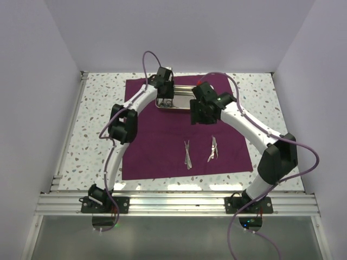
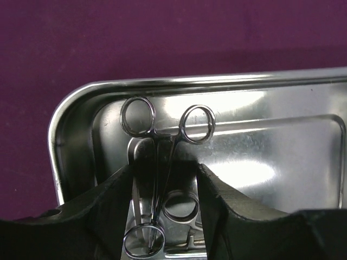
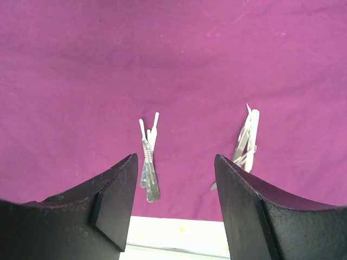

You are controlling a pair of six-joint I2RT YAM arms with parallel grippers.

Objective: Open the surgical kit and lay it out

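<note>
The steel tray (image 1: 181,98) sits on the purple cloth at the back. In the left wrist view several ringed instruments, including scissors-like ones (image 2: 198,135), lie in its left end. My left gripper is directly over them, fingers apart around their shanks, nothing visibly gripped. My right gripper stands open over the cloth beside the tray. Two groups of slim instruments lie on the front of the cloth, one at the middle (image 3: 150,173) and one to the right (image 3: 252,130).
The purple cloth (image 1: 149,151) has bare room at front left and between tray and laid-out instruments. The speckled table (image 1: 89,135) surrounds it. Both arms reach in from the near edge.
</note>
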